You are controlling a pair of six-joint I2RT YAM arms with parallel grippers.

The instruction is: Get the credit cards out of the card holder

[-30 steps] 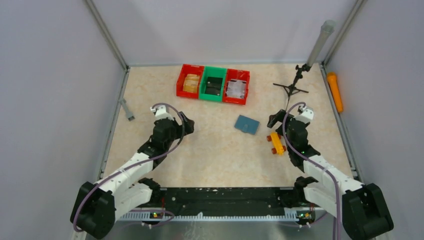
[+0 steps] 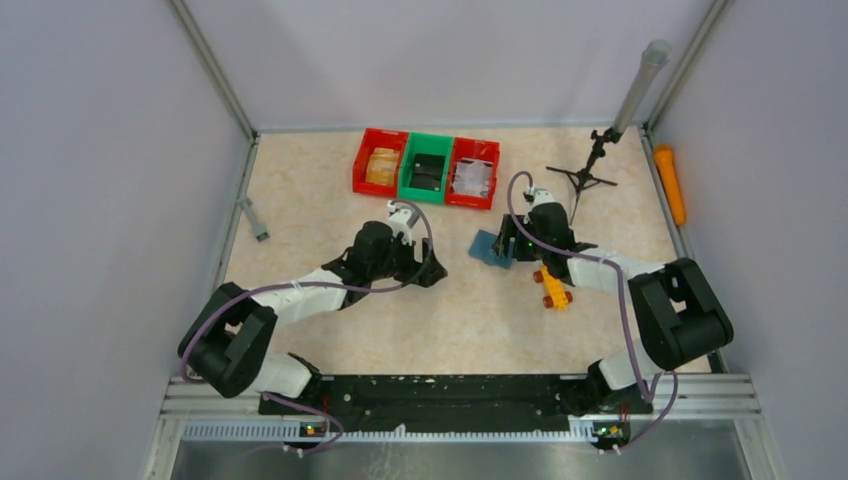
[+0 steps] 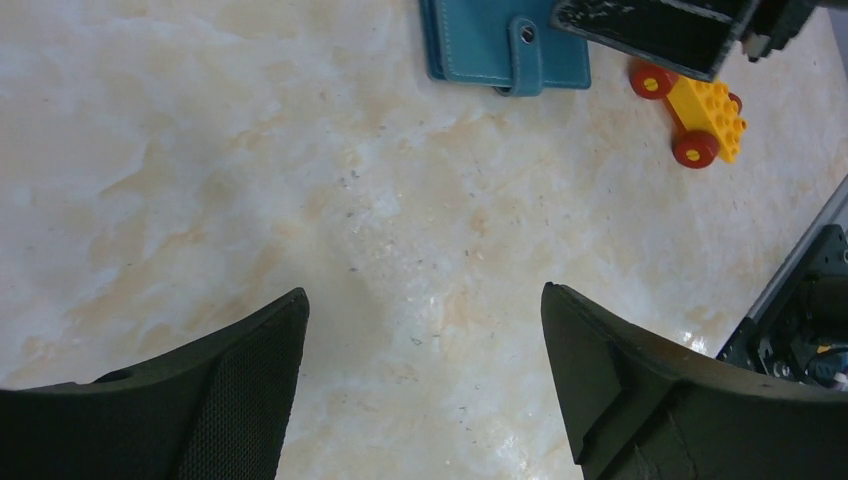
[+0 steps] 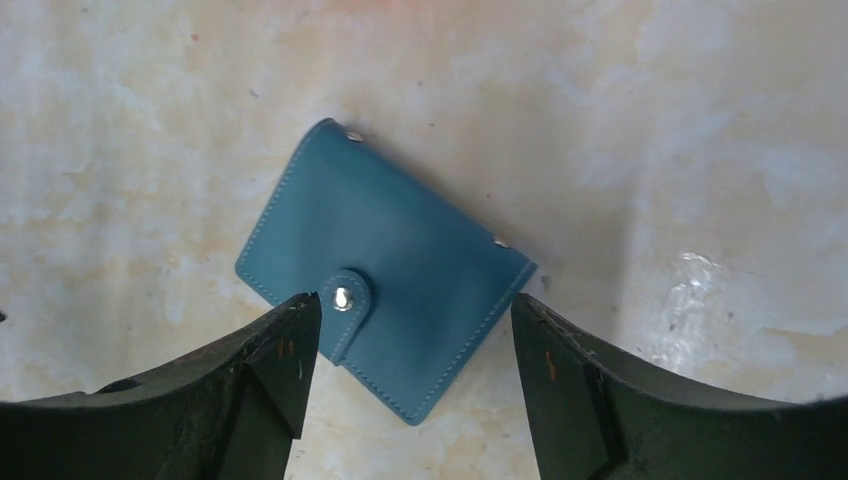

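A blue leather card holder [image 2: 486,247] with a snap strap lies flat and closed on the table; no cards show. My right gripper [image 2: 508,240] hangs over it, fingers part way apart, the holder [image 4: 400,260] below and between its fingertips in the right wrist view, not gripped. My left gripper [image 2: 423,258] is open and empty over bare table, left of the holder [image 3: 480,45], which sits at the top of the left wrist view.
Red and green bins [image 2: 426,137] stand at the back. A yellow toy car [image 2: 553,286] lies right of the holder, near the right arm. A tripod [image 2: 590,165] stands back right. The front middle is clear.
Both arms have moved inward. The right gripper has swung left to over the card holder, and the left gripper has moved right toward it. The holder has not visibly moved.
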